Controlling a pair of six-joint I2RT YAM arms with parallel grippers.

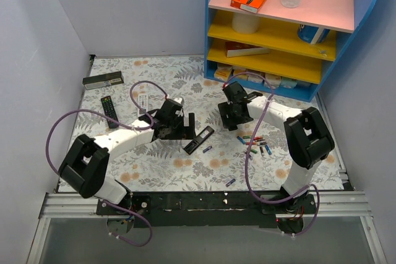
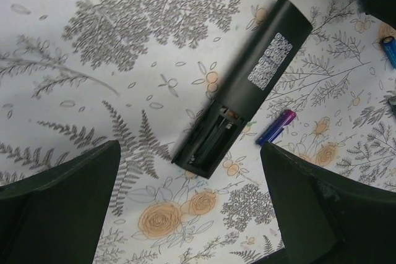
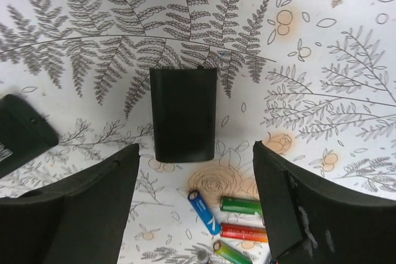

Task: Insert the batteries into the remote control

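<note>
The black remote control (image 1: 198, 140) lies back side up at mid-table; its open battery compartment (image 2: 211, 143) looks empty in the left wrist view. One purple-and-blue battery (image 2: 276, 127) lies beside it, and another battery (image 1: 231, 182) is near the front. My left gripper (image 1: 191, 125) stands open above the remote, nothing between its fingers. A black rectangular piece (image 3: 184, 115), apparently the battery cover, shows on the cloth ahead of my open right gripper (image 1: 224, 117). The top view hides this piece under that gripper.
Several coloured batteries (image 1: 255, 142) cluster right of the right gripper. A second remote (image 1: 109, 110), a white remote (image 1: 143, 102) and a dark box (image 1: 103, 80) lie at left. The shelf (image 1: 272, 60) stands at back right. The front middle is mostly clear.
</note>
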